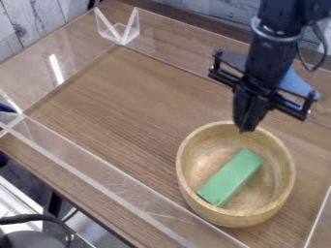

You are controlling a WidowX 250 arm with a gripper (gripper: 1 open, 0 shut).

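My gripper (245, 118) hangs above the back rim of a round tan bowl (280, 189) at the lower right. It looks shut, with nothing seen between its fingers. A green rectangular block (230, 178) lies inside the bowl, below and apart from the gripper.
The wooden table (110, 121) is clear in the middle and left. A clear plastic object (118, 24) stands at the back left. A wall runs along the back.
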